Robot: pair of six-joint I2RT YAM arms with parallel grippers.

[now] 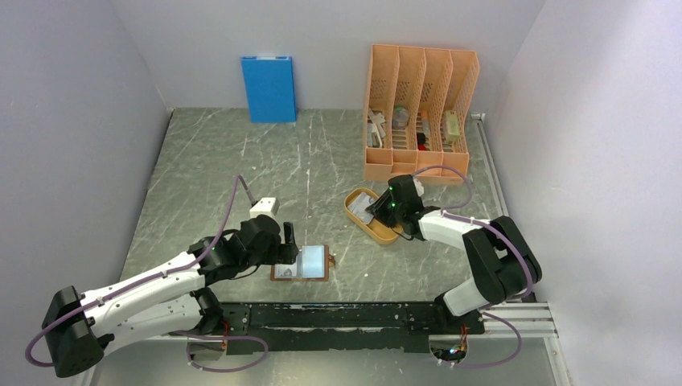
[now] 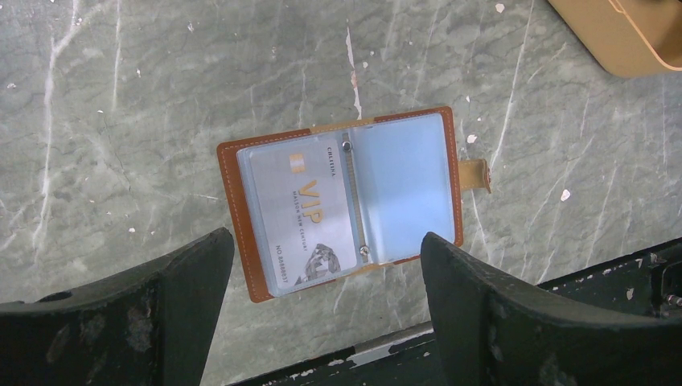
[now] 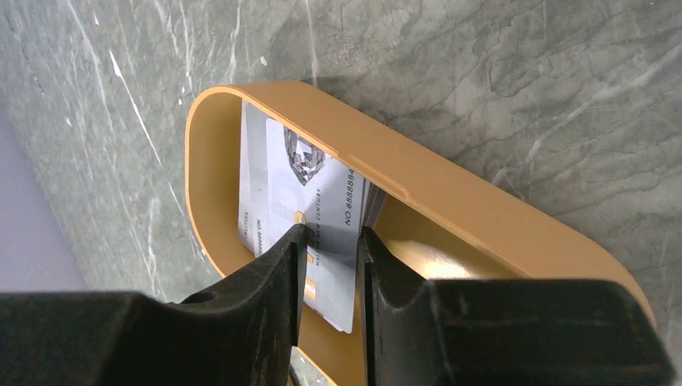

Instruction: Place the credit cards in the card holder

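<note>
An open brown card holder [image 2: 406, 185] lies flat on the table, a VIP card [image 2: 297, 201] in its left sleeve and a light blue right side. My left gripper is open above it. In the right wrist view, silvery credit cards [image 3: 310, 201] lie stacked in a tan tray [image 3: 450, 193]. My right gripper is down at the cards, fingertips a short way apart on either side of the top card's lower part; whether they grip it is unclear.
A peach organizer [image 1: 418, 165] with assorted items stands at the back right. A blue board [image 1: 269, 88] leans on the back wall. The table's middle and left are clear.
</note>
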